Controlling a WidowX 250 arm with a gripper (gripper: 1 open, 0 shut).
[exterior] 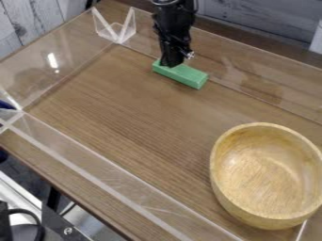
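Note:
The black gripper [172, 56] reaches down from the top centre of the camera view, shut, its tips just over the upper left part of a green block [189, 77]. The block lies flat on the wooden table [113, 122]. Whether the fingertips touch it is hard to tell.
A large round wooden bowl [265, 174] sits at the lower right. Clear plastic pieces stand at the top left, and a clear strip runs along the table's left side, with black cables at the lower left. The middle of the table is free.

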